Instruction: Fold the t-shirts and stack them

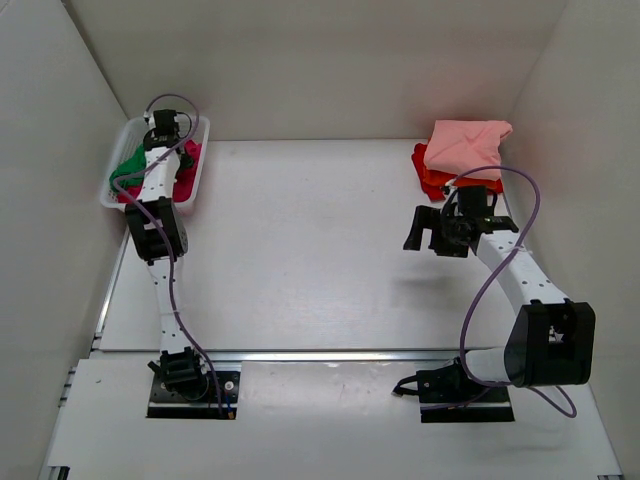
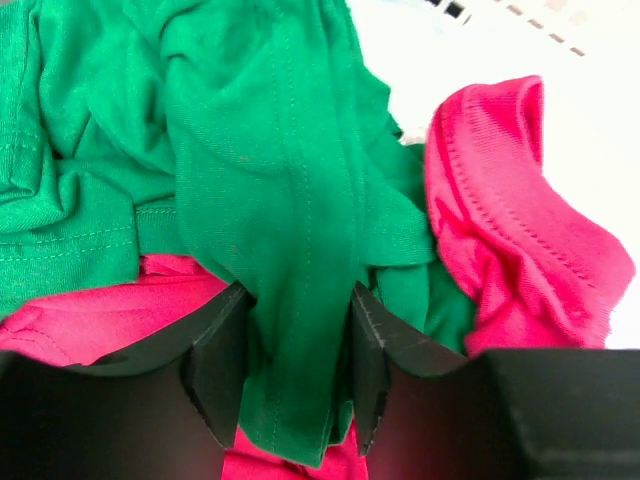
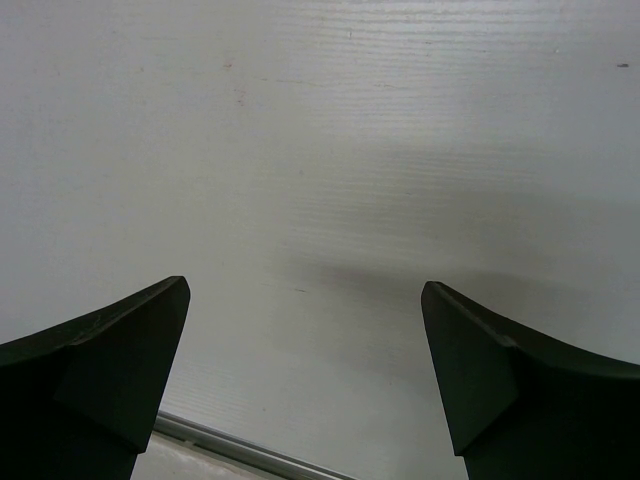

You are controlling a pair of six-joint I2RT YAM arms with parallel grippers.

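Note:
In the left wrist view, a green t-shirt (image 2: 270,140) lies crumpled over a red-pink t-shirt (image 2: 110,310). Both are in the white bin (image 1: 203,175) at the table's far left. My left gripper reaches down into the bin. Its fingers are part open, with a bunched ridge of green cloth between the fingers. At the far right, a folded pink t-shirt (image 1: 466,146) rests on folded red cloth (image 1: 432,184). My right gripper (image 1: 424,232) stands open and empty over the table, in front of that stack.
The white table (image 1: 300,240) is bare between bin and stack. Walls close in the left, back and right sides. A metal rail (image 1: 330,355) runs along the front edge. Purple cables loop over both arms.

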